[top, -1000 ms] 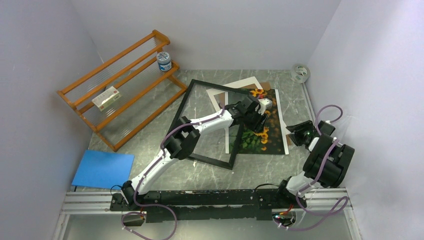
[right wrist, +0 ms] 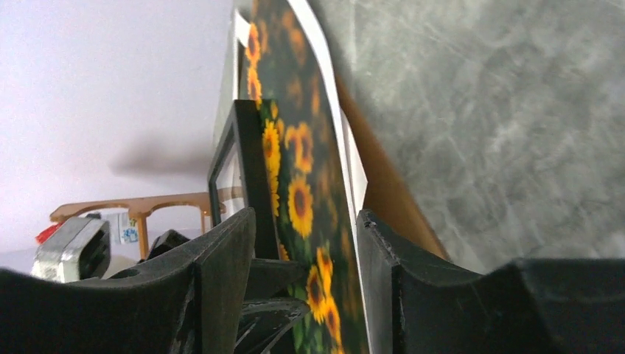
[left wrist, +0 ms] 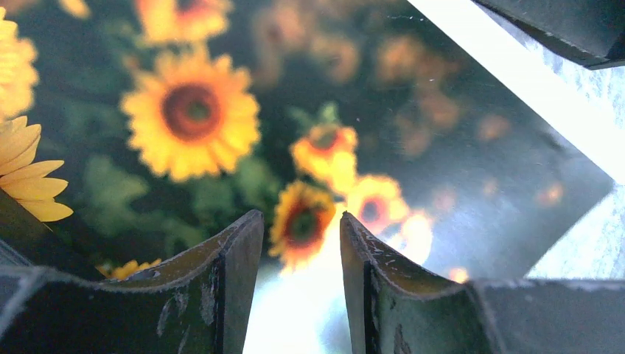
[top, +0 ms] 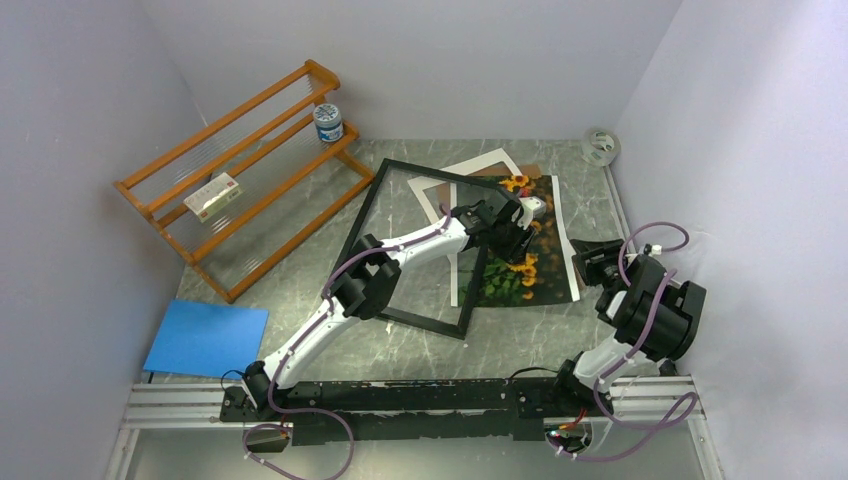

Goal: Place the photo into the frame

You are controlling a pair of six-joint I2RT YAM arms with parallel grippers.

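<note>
The sunflower photo (top: 540, 285) (left wrist: 194, 110) lies with its right edge lifted a little off the table, with a white margin along that edge. The black frame (top: 418, 322) lies to its left, touching or overlapping it. My left gripper (top: 520, 250) is low over the photo near the frame's right side, fingers a little apart; whether it holds anything is unclear. My right gripper (top: 590, 255) stands part open at the photo's right edge, its fingers either side of that edge in the right wrist view, with no clear grip on it.
A brown board (right wrist: 398, 206) and white mat pieces lie under the photo. A wooden rack (top: 280, 206) and blue sheet (top: 205, 335) occupy the left. A tape roll (top: 600, 146) sits at the back right, near the wall.
My right arm has shifted slightly, its wrist and cable moving at the photo's right edge. The left arm looks unchanged.
</note>
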